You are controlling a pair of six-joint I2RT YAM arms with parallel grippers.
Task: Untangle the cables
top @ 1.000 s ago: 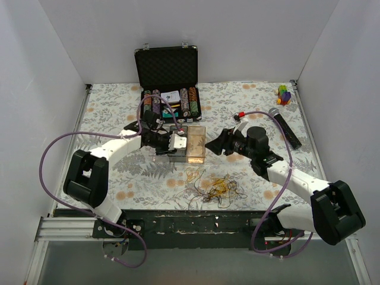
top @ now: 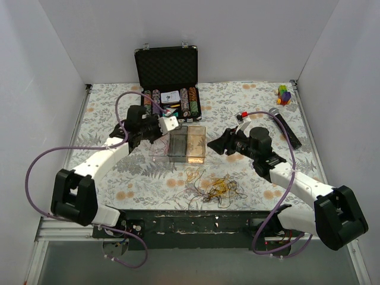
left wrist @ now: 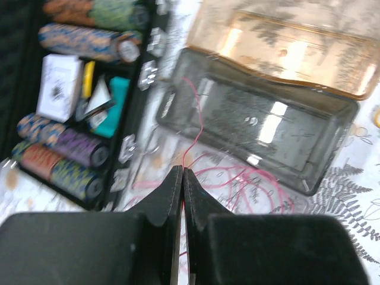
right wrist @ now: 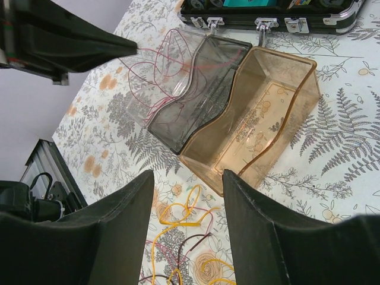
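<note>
My left gripper is shut with a thin pink cable (left wrist: 199, 113) running through its fingertips, above the clear left compartment (right wrist: 139, 110). One length of this cable trails over the grey middle compartment (left wrist: 255, 119). More pink cable (left wrist: 270, 178) lies looped in the clear compartment. My right gripper stands open with nothing between its fingers, right of the amber compartment (top: 196, 142) in the top view. A tangle of yellow and dark cables (top: 219, 189) lies on the table in front of the bins, with some pink cable (right wrist: 208, 222) among it.
Behind the bins stands an open black case (top: 167, 65) with rolls of chips. A black microphone (top: 286, 127) and a colourful toy (top: 284, 95) lie at the right. Patterned cloth is bare on both sides of the tangle.
My left gripper has moved left, from over the middle compartment to the clear one, with the pink cable held. The right arm has shifted only slightly.
</note>
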